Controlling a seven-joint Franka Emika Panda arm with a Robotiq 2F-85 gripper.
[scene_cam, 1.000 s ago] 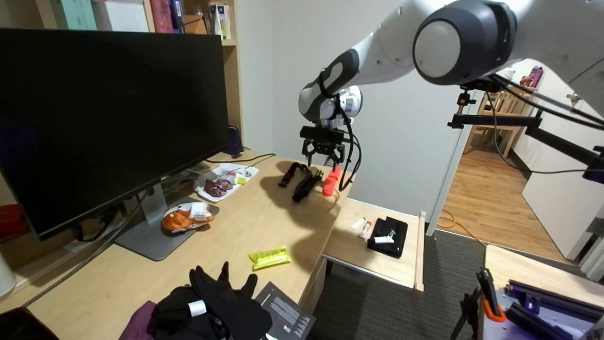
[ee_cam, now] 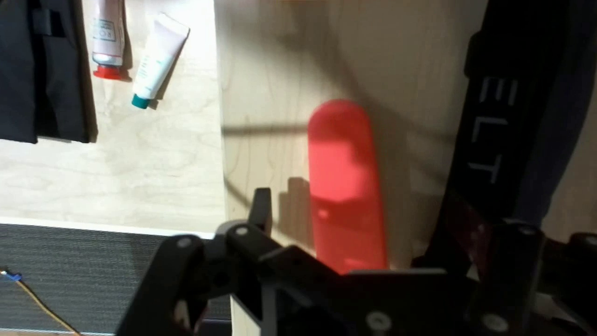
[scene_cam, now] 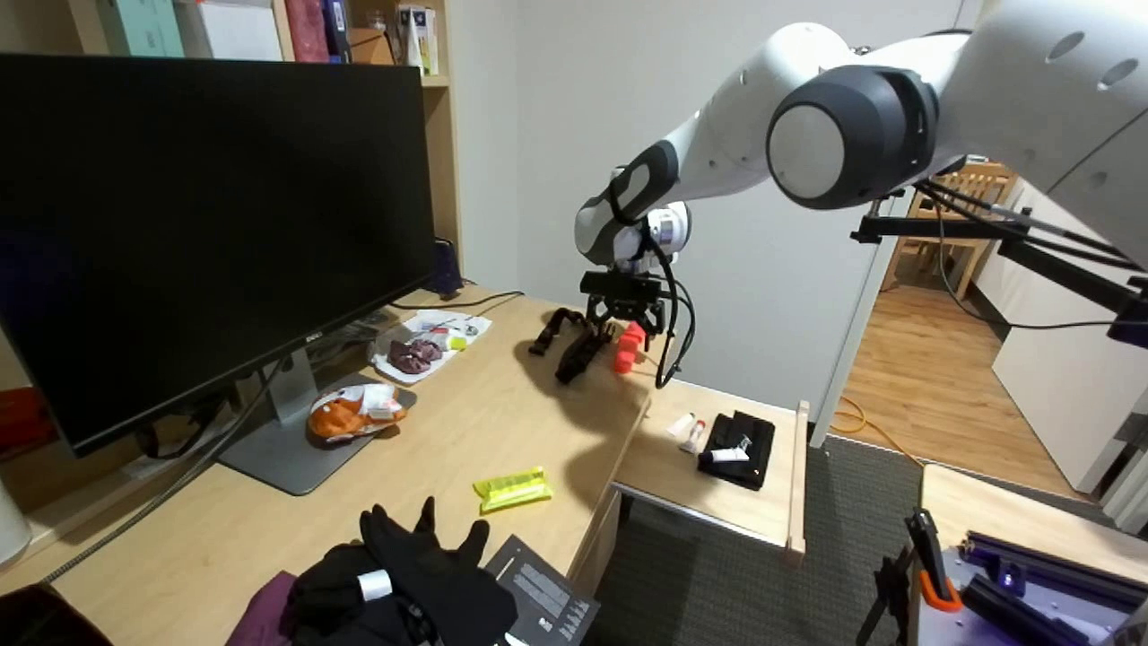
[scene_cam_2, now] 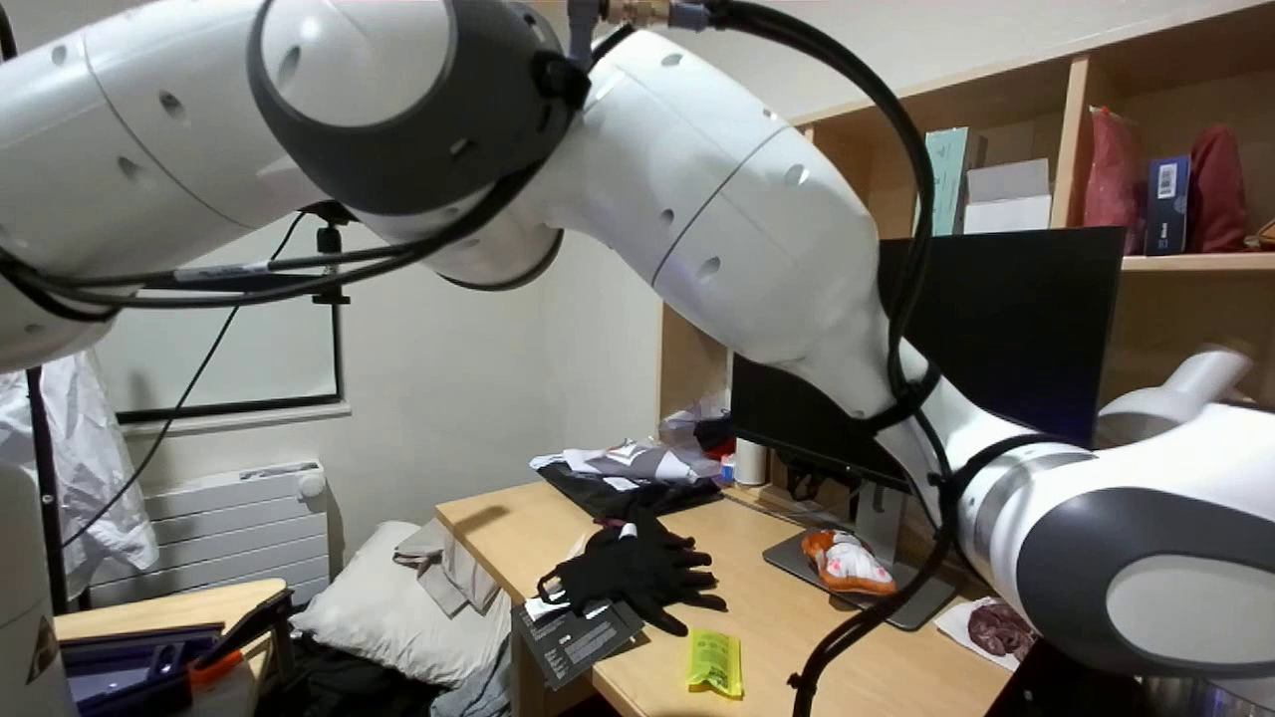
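On the far right end of the desk lies a long red object with a rounded end. It runs lengthwise through the middle of the wrist view, a red strip on pale wood. My gripper hangs low over this spot, its fingers apart. In the wrist view one finger is left of the red object, with bare wood between them. The other finger is dark against a black strap with white lettering, so its tip is hard to make out. Whether either finger touches anything cannot be told.
A lower wooden shelf beside the desk carries two small tubes and a black pouch. A yellow packet, black gloves, an orange-white bundle and a monitor occupy the desk. Its middle is clear.
The arm has come down, bringing my gripper lower and slightly right, closer to the red object and strap. The objects on the desk look unmoved.
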